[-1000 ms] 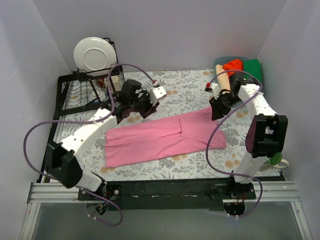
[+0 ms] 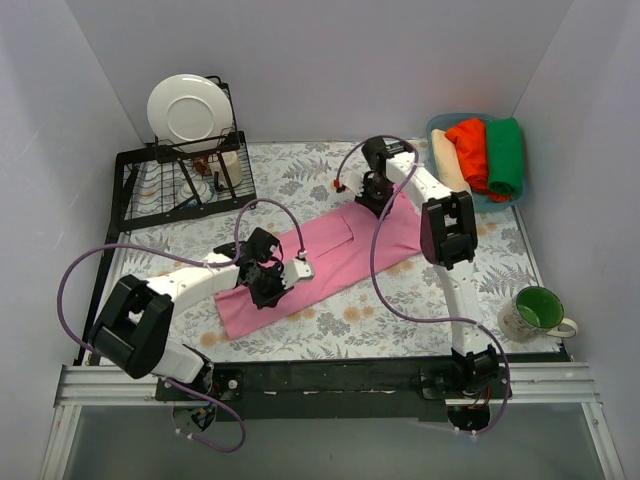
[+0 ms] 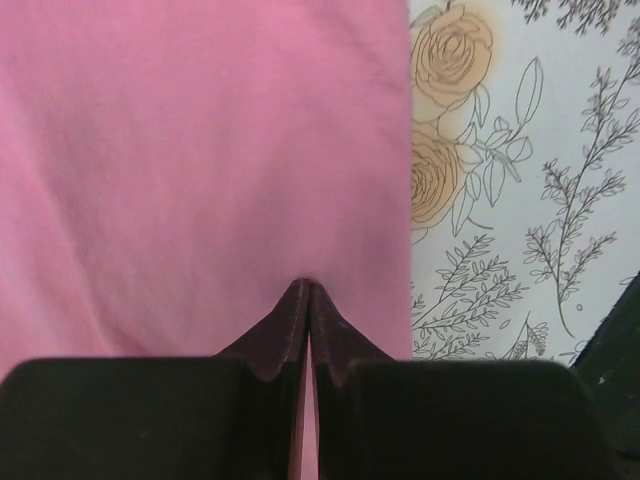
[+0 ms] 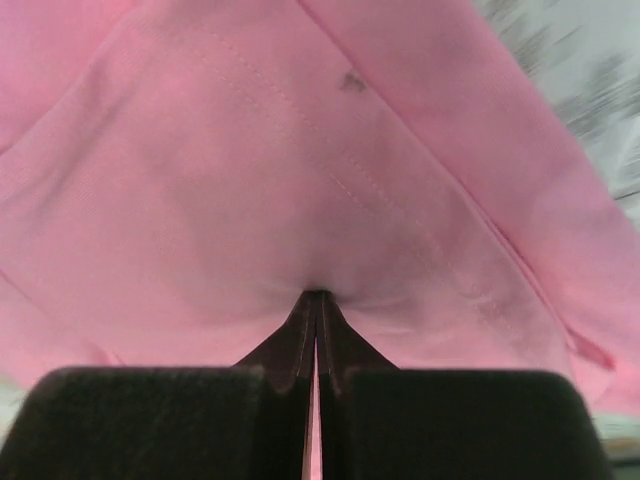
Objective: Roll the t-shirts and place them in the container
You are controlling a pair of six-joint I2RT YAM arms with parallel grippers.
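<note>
A pink t-shirt (image 2: 325, 262), folded into a long strip, lies slanted across the patterned cloth, its right end farther back. My left gripper (image 2: 268, 298) is down on the strip's left part; in the left wrist view its fingertips (image 3: 302, 296) are shut and press the fabric, with nothing plain between them. Toward the shirt's far right end, my right gripper (image 2: 378, 208) is shut too. Pink fabric (image 4: 250, 230) lies right under its fingertips in the right wrist view, with a seam beside them; whether a thin fold is caught cannot be made out.
Rolled cloths in orange (image 2: 468, 150), green (image 2: 505, 157) and cream (image 2: 447, 160) stand in a blue basket (image 2: 490, 203) at the back right. A dish rack (image 2: 150, 185) with a plate (image 2: 190, 108) stands back left, a green mug (image 2: 536, 309) front right. Patterned cloth (image 2: 300, 165) is bare behind the shirt.
Both grippers have come down onto the shirt, the right one also moving left. The shirt, which lay flatter, now slants, with its right end shifted left and back.
</note>
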